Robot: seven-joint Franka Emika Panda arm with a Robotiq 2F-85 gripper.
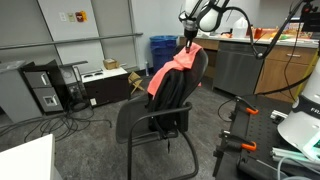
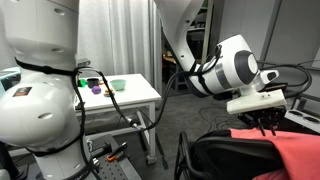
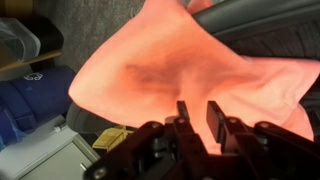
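A coral-pink cloth [image 1: 176,68] hangs over the backrest of a black chair [image 1: 140,112]. Seen from the wrist, the cloth [image 3: 170,70] fills much of the picture, with a dark strip of the chair [image 3: 255,15] along its upper right. My gripper is partly open over the cloth, a gap showing between its two fingertips. Whether they touch the fabric cannot be told. In exterior view 2 the cloth [image 2: 292,145] lies beneath the white arm head, and the gripper's fingers are small and dark there.
A blue bin [image 1: 163,50] and a grey cabinet [image 1: 47,92] stand behind the chair. A white table [image 2: 125,98] with small coloured objects is in the background of exterior view 2. Open carpet [image 1: 85,145] lies left of the chair.
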